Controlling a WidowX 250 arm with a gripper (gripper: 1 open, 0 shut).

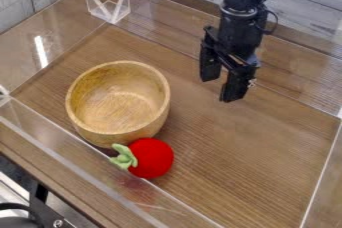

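The black robot arm reaches down from the top centre, and its gripper [227, 77] hangs over the bare wooden table right of the middle, fingers apart, with no object visible between them. A tan wooden bowl [118, 103] sits at the left. A red plush tomato with a green stem [151, 161] lies below the bowl, near the table's lower left.
A small clear wire-like object [106, 0] stands at the back left corner. The table [247, 157] is clear across its middle and right. A pale rim runs along the left and back edges, with a dark area beyond the lower left.
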